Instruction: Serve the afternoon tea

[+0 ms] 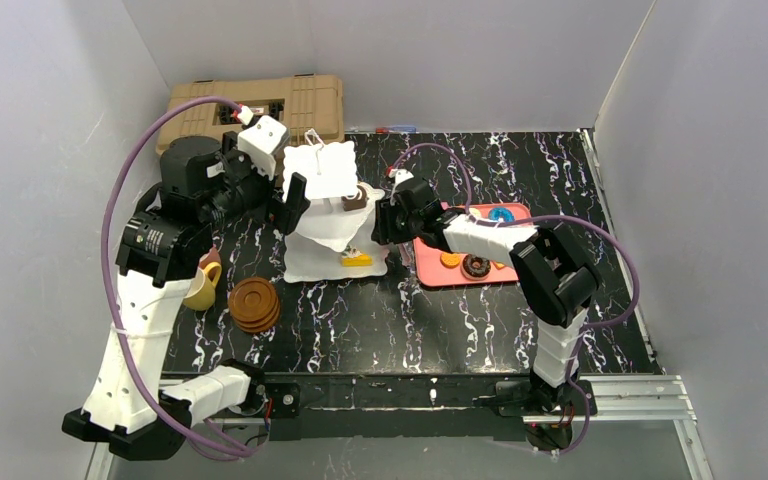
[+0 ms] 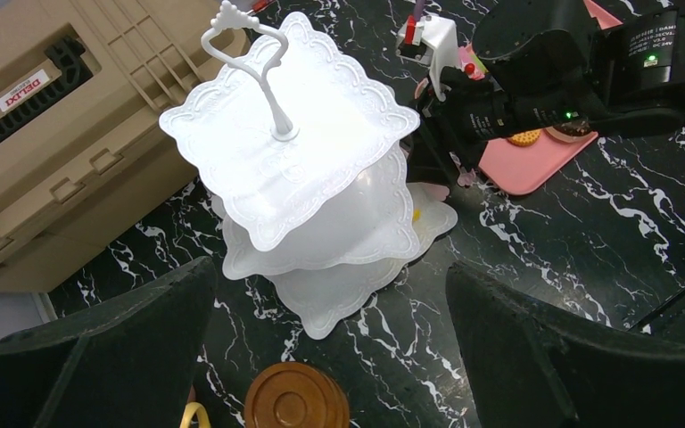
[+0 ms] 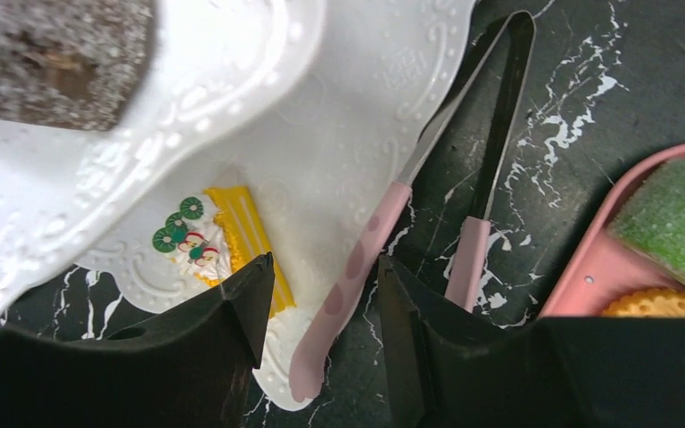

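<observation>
A white tiered stand (image 1: 317,164) holds a chocolate cake (image 3: 49,58) on its middle tier and a yellow cake slice (image 3: 245,234) on the bottom. Metal tongs with pink handles (image 3: 350,281) lie along the stand's right edge, partly on the bottom plate. My right gripper is open above the tongs, nothing between its fingers. My left gripper (image 1: 290,200) hangs open and empty at the left of the stand. A pink tray (image 1: 430,275) with cookies, a donut and other sweets is at the right.
Brown coasters (image 1: 254,302) are stacked at the front left beside a yellow mug (image 1: 200,292). A tan case (image 1: 190,100) stands at the back left. The black marble counter is clear at the front middle.
</observation>
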